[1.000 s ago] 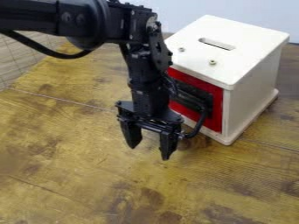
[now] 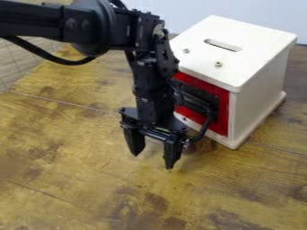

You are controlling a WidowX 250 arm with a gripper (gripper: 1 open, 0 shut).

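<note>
My gripper (image 2: 153, 154) hangs low over the wooden floor, its two black fingers pointing down and spread apart, with nothing seen between them. It is in front of and to the left of a white box (image 2: 256, 90) with a slot and bolts on its sloped top and a red front panel (image 2: 218, 110), which my wrist and cable partly hide.
The wooden surface (image 2: 72, 171) is clear to the left and front. A wire mesh (image 2: 17, 63) is at the back left, and a pale wall (image 2: 264, 13) stands behind the box.
</note>
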